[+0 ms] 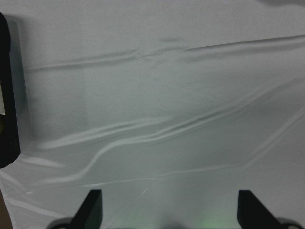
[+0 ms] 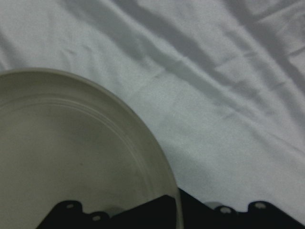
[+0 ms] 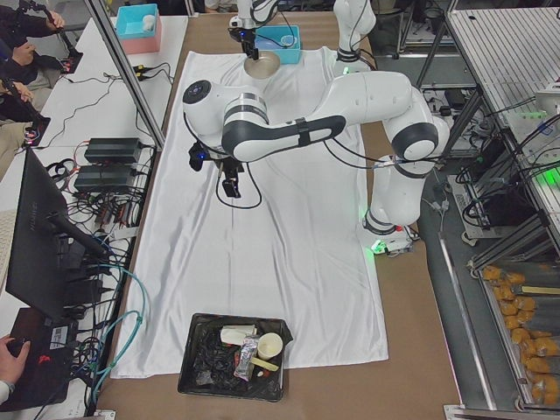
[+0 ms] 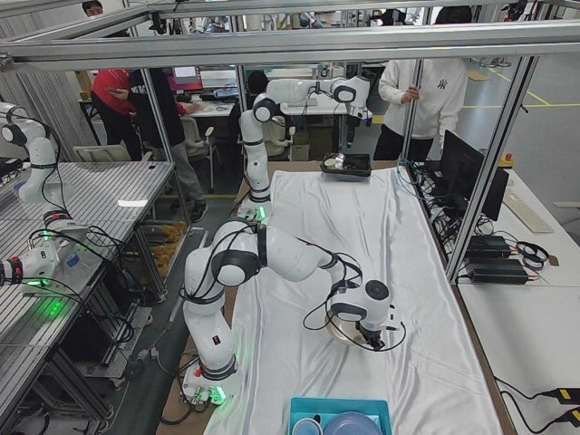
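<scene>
A beige plate (image 2: 71, 148) fills the lower left of the right wrist view, with my right gripper shut on its rim. In the camera right view that gripper (image 4: 372, 337) is low over the white cloth, largely covering the plate (image 4: 346, 331). My left gripper stands open above bare cloth, nothing between its fingers; in the camera left view it (image 3: 214, 179) hangs over the middle of the table.
A black lined bin (image 3: 197, 350) with mixed items stands at the table end by the left arm. A blue tray (image 4: 381, 408) with dishes is at the other end. The cloth between is clear.
</scene>
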